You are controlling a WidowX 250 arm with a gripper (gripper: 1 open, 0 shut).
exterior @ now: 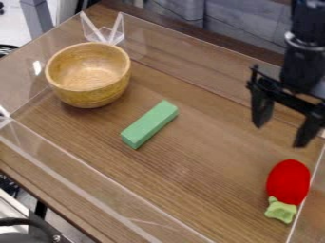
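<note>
My dark gripper (284, 112) hangs open at the upper right, its fingers spread apart above the bare table, a little up from a red oval object (287, 181) with a pale green part (280, 209) at its lower end. A green bar (150, 124) lies diagonally left of centre. A yellow bowl (87, 74) sits at the upper left.
A pale, thin object (105, 29) stands at the back left above the bowl. The wooden table (191, 190) is bare between the green bar and the red object. The table's edge runs along the lower left.
</note>
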